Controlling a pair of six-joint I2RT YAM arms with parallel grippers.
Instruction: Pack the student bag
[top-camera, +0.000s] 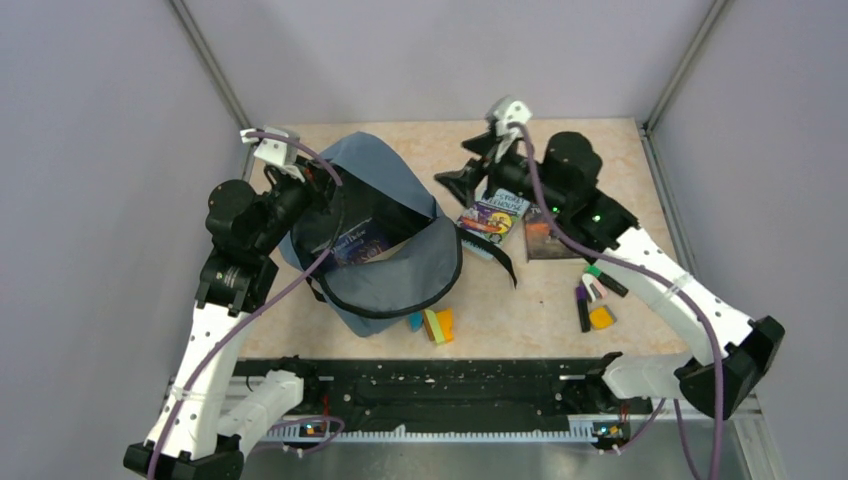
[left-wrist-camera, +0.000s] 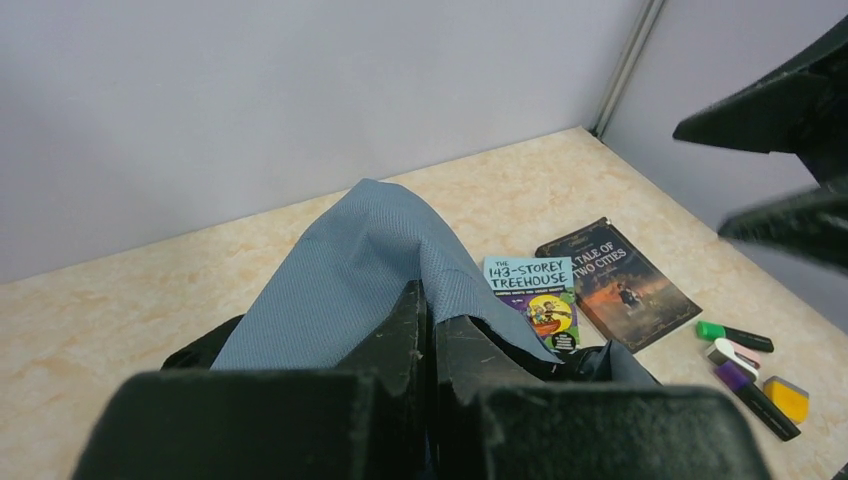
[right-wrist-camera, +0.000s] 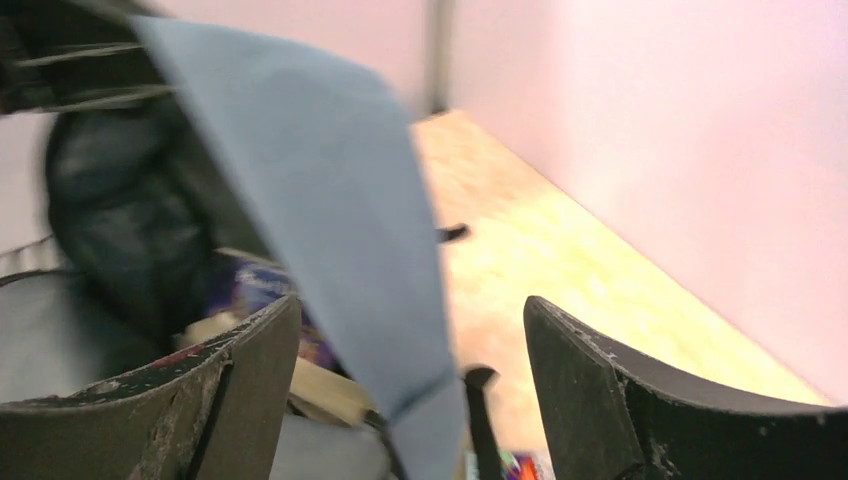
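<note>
The grey-blue bag (top-camera: 400, 285) stands wide open on the left of the table. A dark blue book (top-camera: 355, 245) lies inside it. My left gripper is shut on the bag's fabric edge, which rises in a fold (left-wrist-camera: 365, 240) above the fingers. Above and to the right of the bag, my right gripper (top-camera: 452, 162) hangs open and empty, fingers spread. The Treehouse book (left-wrist-camera: 535, 300) rests right of the bag, and beside it is the dark book A Tale of Two Cities (left-wrist-camera: 625, 285).
Toward the front right lie a purple-capped marker (top-camera: 582, 308), a green-capped marker (top-camera: 608, 281), a small white item (top-camera: 594, 287) and a yellow item (top-camera: 602, 317). A yellow-orange block (top-camera: 438, 326) sits before the bag. A black strap (top-camera: 492, 252) trails rightward. The far table is clear.
</note>
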